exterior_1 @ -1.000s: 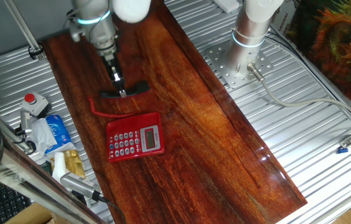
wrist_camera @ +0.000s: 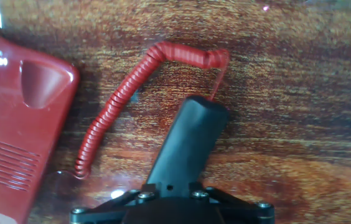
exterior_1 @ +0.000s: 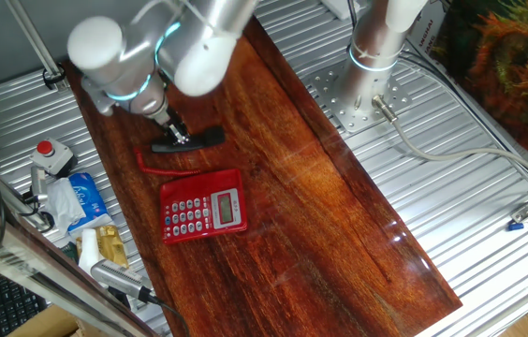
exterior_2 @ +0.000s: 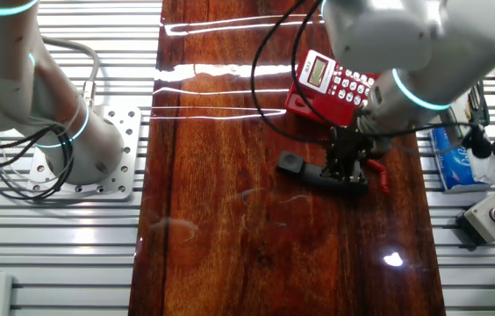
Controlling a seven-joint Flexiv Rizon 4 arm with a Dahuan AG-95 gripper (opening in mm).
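Note:
A black telephone handset [exterior_1: 210,138] is on or just above the wooden table, beyond the red telephone [exterior_1: 203,205]. My gripper [exterior_1: 180,138] reaches down to its middle and appears shut on it. In exterior view 2 the dark gripper [exterior_2: 346,162] covers part of the handset [exterior_2: 304,168]. In the wrist view the handset [wrist_camera: 191,137] runs up from under the gripper body, which hides the fingertips. A coiled red cord [wrist_camera: 122,93] leads to the handset's far end, its last bit drawn thin. The telephone's empty cradle end [wrist_camera: 45,84] lies to the left.
The wooden table [exterior_1: 320,225] is clear toward the robot base [exterior_1: 362,98] and the near end. Beyond its long edge stand a red-topped button box [exterior_2: 491,217] and a blue packet [exterior_2: 462,158]. Dark cables [exterior_2: 261,79] hang by the arm.
The arm above the gripper has swung lower and leftward in exterior view 1, pivoting around the handset. The handset has tipped slightly, from a curved to a straighter outline, while the telephone keeps its place.

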